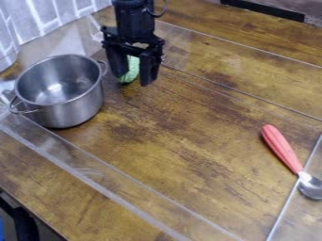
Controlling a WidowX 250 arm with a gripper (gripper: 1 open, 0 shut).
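My black gripper (132, 58) is at the upper left of the camera view, over a green object (128, 75) that it partly hides. Whether the fingers are open or shut around it is hard to tell. A steel pot (56, 99) with wire handles stands left of and below the gripper.
A spoon with a red handle (280, 143) lies at the right. The wooden table (164, 179) is clear through the middle and front. A pale wall or sheet is at the upper left.
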